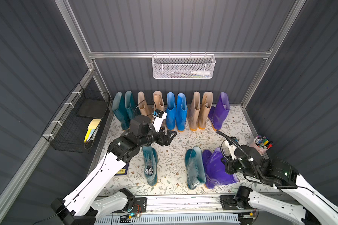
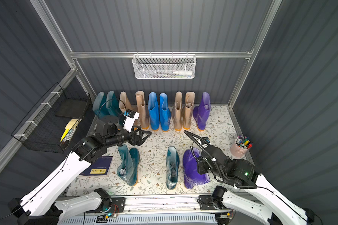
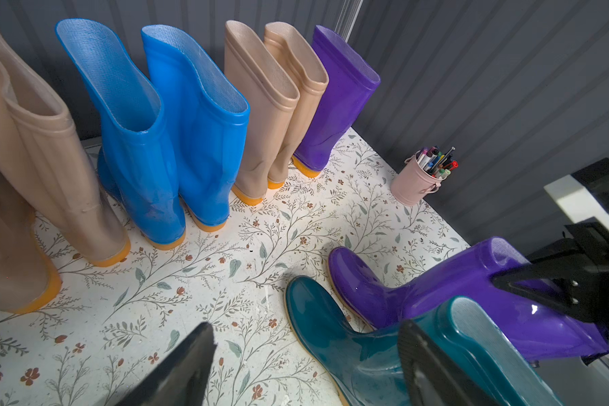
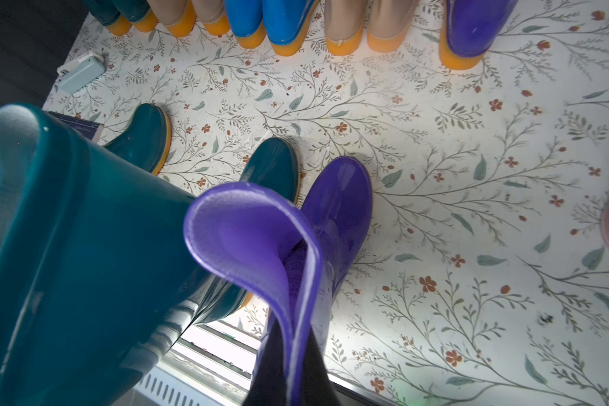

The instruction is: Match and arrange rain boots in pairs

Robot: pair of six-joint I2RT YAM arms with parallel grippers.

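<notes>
My right gripper is shut on the top of a purple boot [image 1: 215, 168], pinching the two sides of its opening together. That boot stands at the front right, beside a teal boot [image 1: 195, 168]. A second purple boot [image 1: 220, 108] stands at the right end of the back row. Another teal boot [image 1: 149, 165] stands at the front left. My left gripper is open above the table's middle, its blurred fingers wide apart and no boot between them.
Along the back wall stand teal, beige, blue [image 1: 181, 111] and beige boots. A pink pen pail [image 2: 238, 148] sits at the right edge. A dark blue book [image 2: 97, 166] lies at the left. Bare table shows between the two rows.
</notes>
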